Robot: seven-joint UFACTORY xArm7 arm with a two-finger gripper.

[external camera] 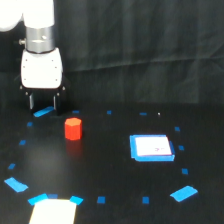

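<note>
My gripper [43, 101] hangs at the upper left below the white arm, its two dark fingers apart with nothing seen between them, so it is open. A red block [73, 129] sits on the dark table to the lower right of the gripper. A white pad with a blue border [152, 146] lies on the table at the right. A pale object [52, 211] is partly cut off at the bottom edge.
Blue tape pieces [16, 184] and small blue marks are scattered over the dark table [110, 175]. The middle of the table is clear. A dark curtain fills the back.
</note>
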